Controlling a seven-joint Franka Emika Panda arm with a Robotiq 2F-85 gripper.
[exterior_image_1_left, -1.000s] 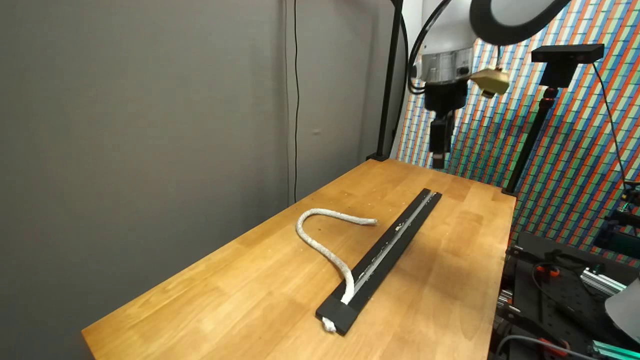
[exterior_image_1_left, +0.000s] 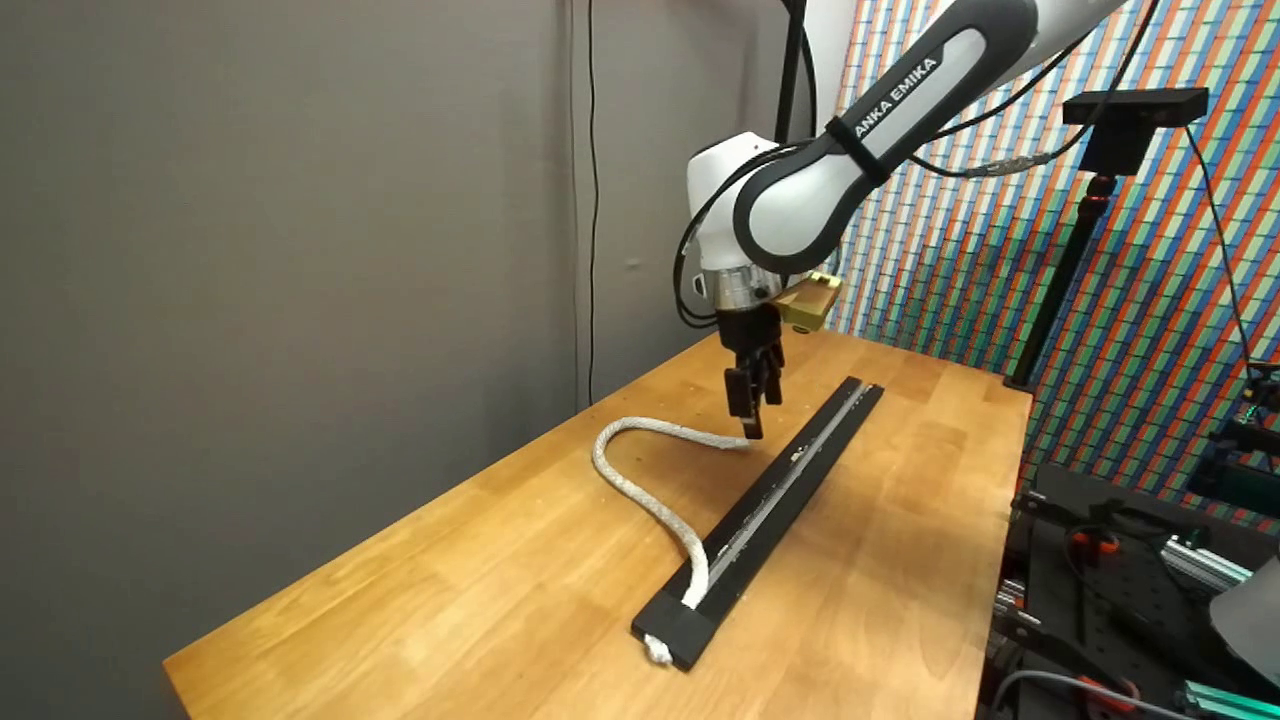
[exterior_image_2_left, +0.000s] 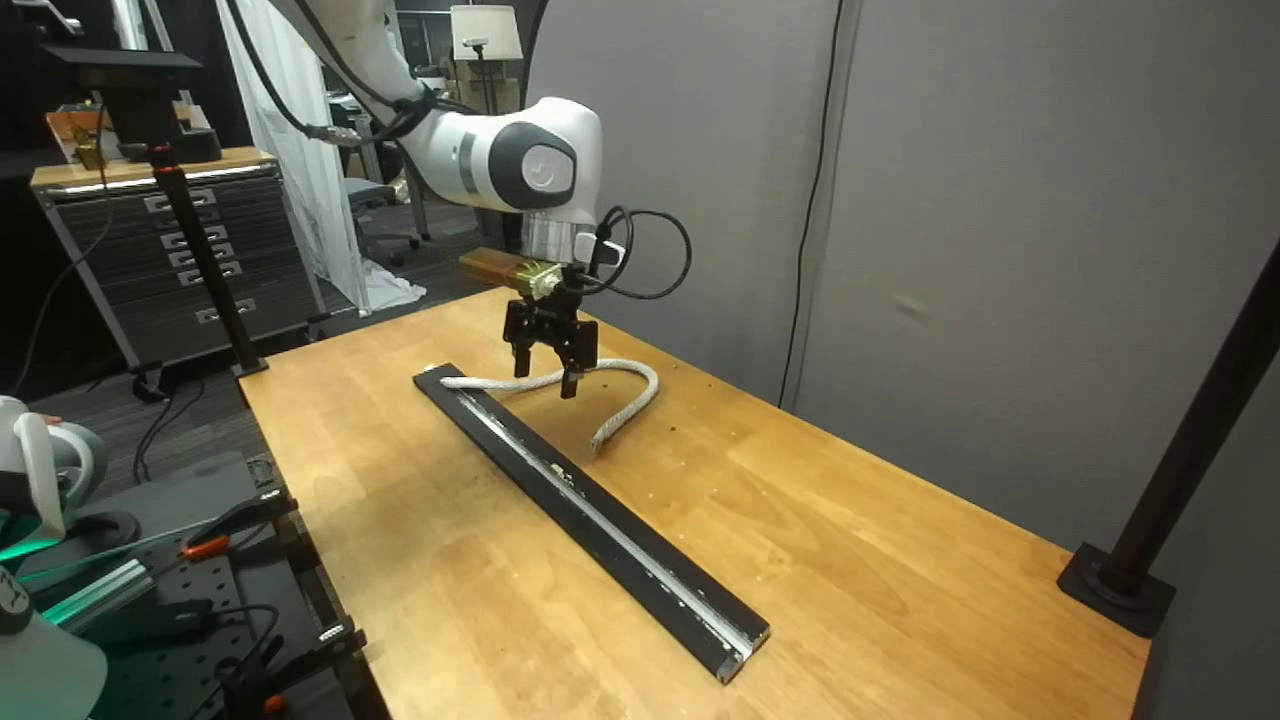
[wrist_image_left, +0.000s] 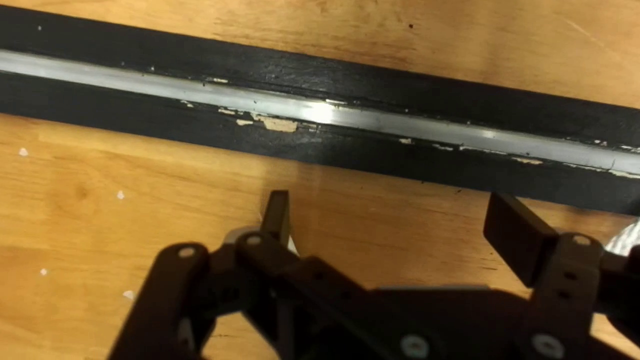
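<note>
A pale braided rope (exterior_image_1_left: 654, 504) curves across the wooden table. One end is held under the black block at the near end of a long black channel (exterior_image_1_left: 768, 510) in exterior view 1; the other end lies loose beside it. Down the channel's middle runs a grey groove (wrist_image_left: 360, 116), with no rope in the stretch the wrist view shows. Open above the table, my gripper (exterior_image_2_left: 548, 374) is close to the rope's loose part, on the wall side of the channel. Between its spread fingers only bare wood shows. Bits of white appear behind the fingers in the wrist view.
A grey wall (exterior_image_1_left: 360, 240) rises along the table's far side. In exterior view 2 a black post (exterior_image_2_left: 1134, 540) stands at the right, and clamps and tools (exterior_image_2_left: 240, 540) crowd the left edge. Much of the tabletop (exterior_image_2_left: 864, 576) is bare.
The arm has come down from high at the back, moving left in exterior view 1 to just above the rope's loose end. Rope and channel look unmoved.
</note>
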